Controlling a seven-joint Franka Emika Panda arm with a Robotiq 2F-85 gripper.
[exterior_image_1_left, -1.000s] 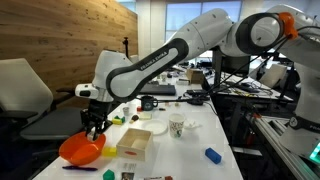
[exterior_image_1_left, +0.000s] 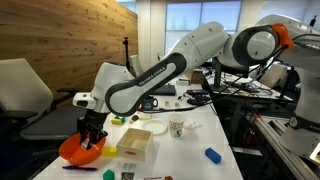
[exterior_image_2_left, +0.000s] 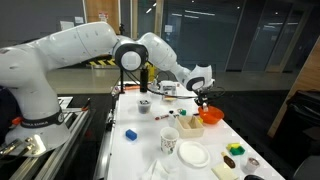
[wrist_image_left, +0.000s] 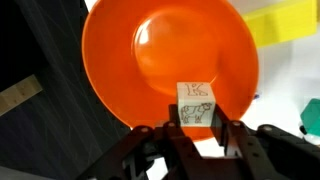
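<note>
An orange bowl (exterior_image_1_left: 69, 147) lies at the far left of the white table. In the wrist view the round orange bowl (wrist_image_left: 125, 75) fills the middle. A small white block (wrist_image_left: 196, 103) with a dark animal-like drawing sits between the fingertips, and my gripper is shut on it. The block is in front of the bowl's inside in that view. From the side, my gripper (exterior_image_1_left: 86, 140) points down at the bowl; whether the block touches the bowl's floor cannot be told.
Beside the bowl is a yellow piece (wrist_image_left: 280, 22), with a green piece (wrist_image_left: 311, 116) nearby. A tan box (exterior_image_1_left: 134, 146), a cup (exterior_image_1_left: 176, 125) and a blue block (exterior_image_1_left: 213, 155) stand to the right. A dark pen (exterior_image_1_left: 80, 168) lies in front of the bowl.
My gripper has come lower and a little to the left, down toward the bowl. The bowl and the other objects have not visibly moved.
</note>
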